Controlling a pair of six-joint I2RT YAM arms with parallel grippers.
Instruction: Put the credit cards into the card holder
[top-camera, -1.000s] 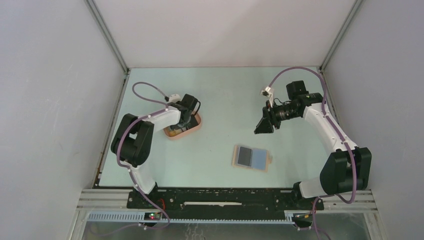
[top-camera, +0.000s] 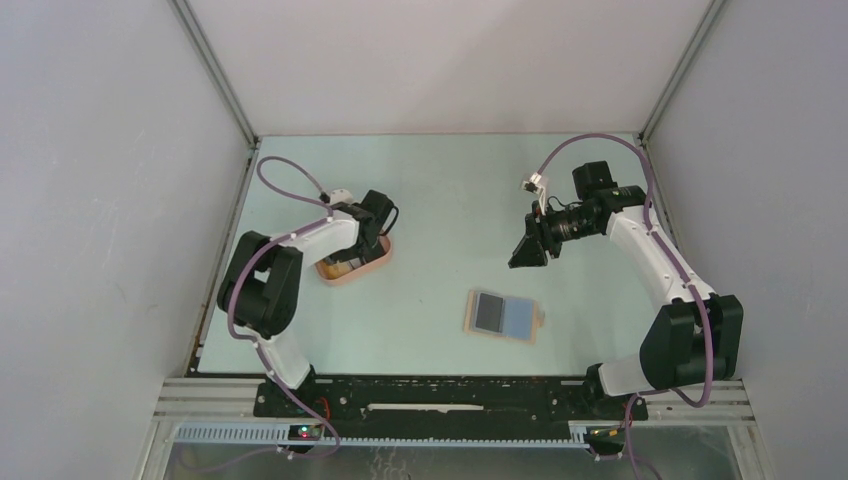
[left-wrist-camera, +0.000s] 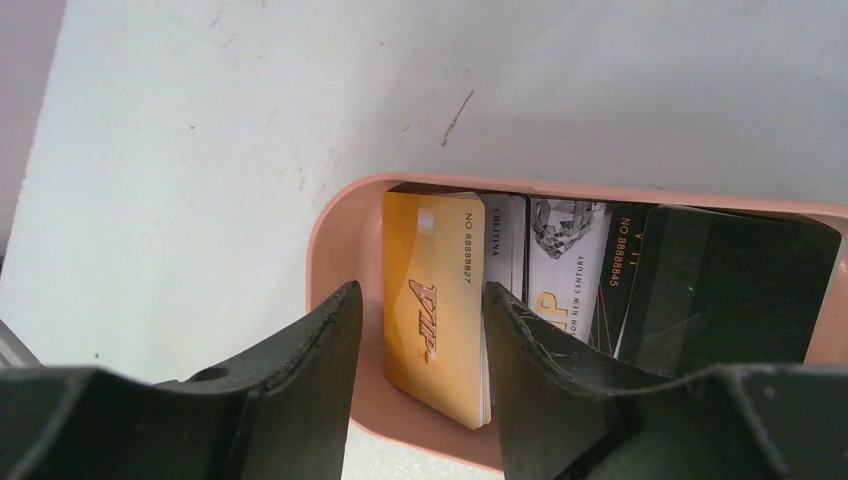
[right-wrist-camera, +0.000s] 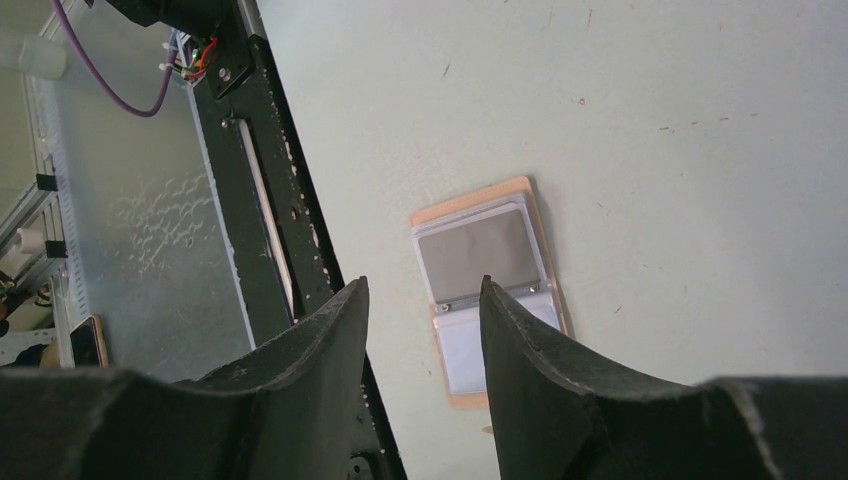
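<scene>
A pink oval container (top-camera: 353, 273) on the left of the table holds several credit cards: a gold VIP card (left-wrist-camera: 430, 300) at its left end, then white and black cards (left-wrist-camera: 726, 285). My left gripper is part open inside it, its fingertips beside the gold card; whether they touch it I cannot tell. The card holder (top-camera: 502, 316), a flat piece with grey and light-blue sections, lies at the front right. My right gripper hangs open above the table, behind the holder, with nothing seen between its fingers.
The middle and back of the table (top-camera: 450, 180) are clear. A black rail (top-camera: 425, 390) runs along the front edge; side walls stand left and right.
My left gripper and the pink container under it have shifted slightly to the left. The right arm and the card holder look unchanged.
</scene>
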